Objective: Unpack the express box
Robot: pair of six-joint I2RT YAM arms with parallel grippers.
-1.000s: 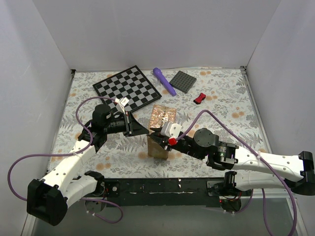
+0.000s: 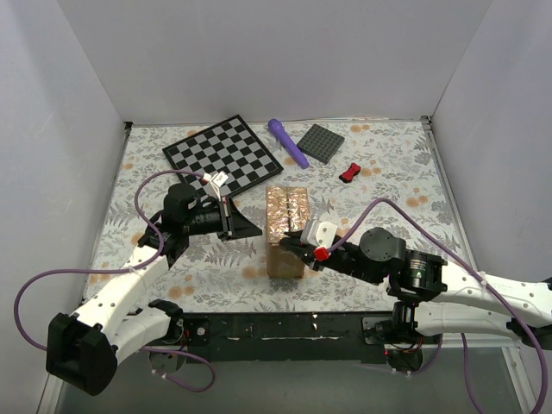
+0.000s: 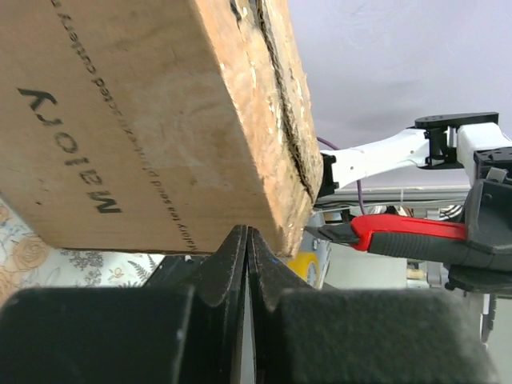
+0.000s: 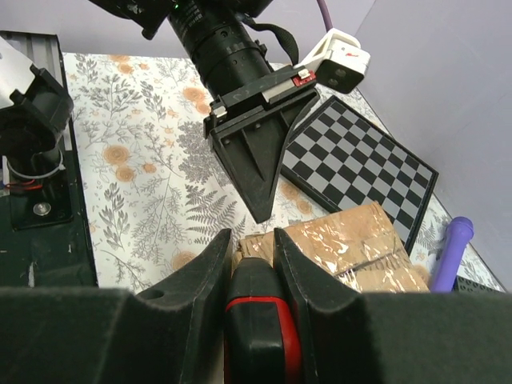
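Observation:
A brown cardboard box (image 2: 285, 262) stands on edge mid-table, its shiny taped side (image 2: 287, 203) facing up. Along the tape runs a dark seam (image 3: 282, 88); whether it is cut through I cannot tell. My right gripper is shut on a black-and-red box cutter (image 3: 412, 234), whose front end is at the near end of the taped side. Contact there is unclear. My left gripper (image 2: 259, 231) is shut with nothing between its fingers, close to the box's left side and apart from it in the top view.
Behind the box lie a checkered board (image 2: 226, 155), a purple stick-like object (image 2: 287, 143), a dark grey square pad (image 2: 320, 143) and a small red-and-black object (image 2: 350, 172). Free patterned table (image 2: 405, 224) extends to the right.
My right gripper has moved right and slightly toward the front with the cutter. The box has shifted a little right and turned straighter, leaving a gap at the left gripper, which stays put.

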